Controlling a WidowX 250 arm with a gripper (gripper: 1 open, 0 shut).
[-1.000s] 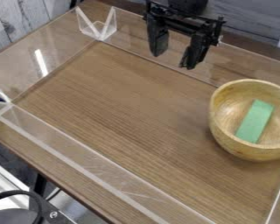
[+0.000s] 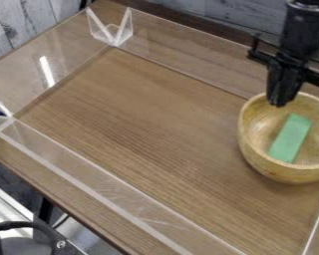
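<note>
My black gripper (image 2: 278,92) is at the upper right, over the back part of a round tan bowl (image 2: 253,149), its tips at or just above the rim. It looks shut, with nothing visible between its fingers. A green rectangular item (image 2: 289,139) lies inside the bowl.
The wooden table (image 2: 136,149) is clear through the middle and left. A clear plastic piece (image 2: 112,30) stands at the back left. Clear plastic walls or ledges run along the back. Dark cables (image 2: 23,234) are off the table's lower-left corner.
My gripper has moved right and downward from the back middle of the table to over the bowl. The bowl and green item look unmoved.
</note>
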